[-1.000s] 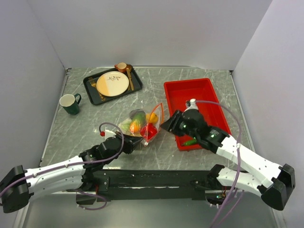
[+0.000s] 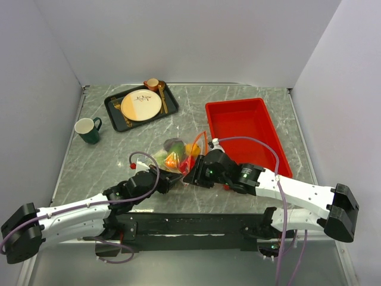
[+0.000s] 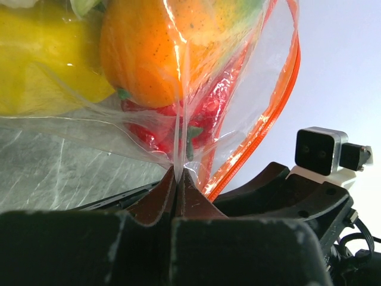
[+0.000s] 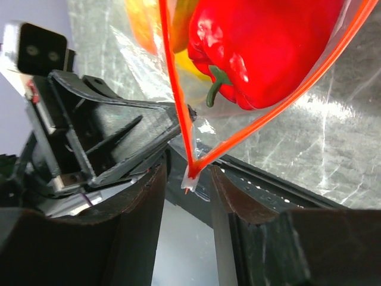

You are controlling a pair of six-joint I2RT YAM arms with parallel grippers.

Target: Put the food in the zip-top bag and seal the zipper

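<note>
The clear zip bag (image 2: 174,152) holds several fruits and vegetables, among them a red pepper (image 4: 259,47), an orange piece (image 3: 152,47) and a yellow one (image 3: 41,59). My left gripper is shut on the bag's plastic at its open end. My right gripper stands part open over the corner where the orange zipper (image 4: 250,128) comes to a point, that corner lying between its fingers in the right wrist view.
A red bin (image 2: 250,113) stands at right, partly behind the right arm. A black tray (image 2: 119,119) with a plate is at back left, with a green mug (image 2: 88,131) beside it.
My right gripper has moved left and toward the front, from over the red bin's edge to the bag's zipper end beside my left gripper. The left arm has shifted slightly.
</note>
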